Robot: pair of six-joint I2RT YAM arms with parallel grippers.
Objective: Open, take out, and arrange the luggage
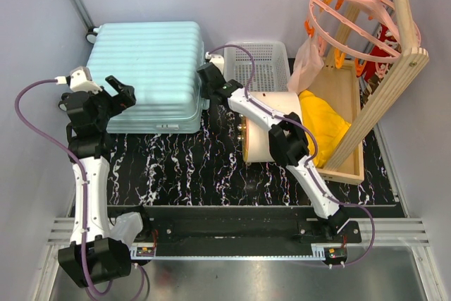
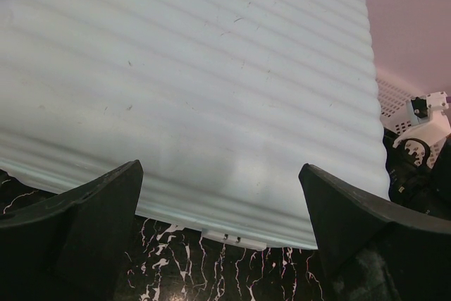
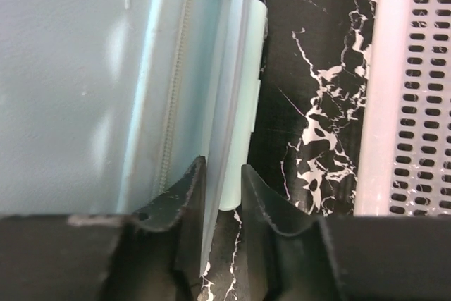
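A pale mint ribbed suitcase (image 1: 144, 68) lies flat at the back left, filling much of the left wrist view. My left gripper (image 1: 121, 91) is open above its front-left part, fingers empty. My right gripper (image 1: 206, 86) is at the suitcase's right side. In the right wrist view its dark fingertips (image 3: 169, 209) straddle or touch a thin rim (image 3: 229, 82) beside the zipper, with a narrow gap between them; whether they grip it is unclear.
A white perforated basket (image 1: 255, 68) stands right of the suitcase, behind a cream cylinder (image 1: 261, 146). At the right, a wooden stand (image 1: 373, 118) holds pink hangers and a yellow cloth. The front middle marble surface is clear.
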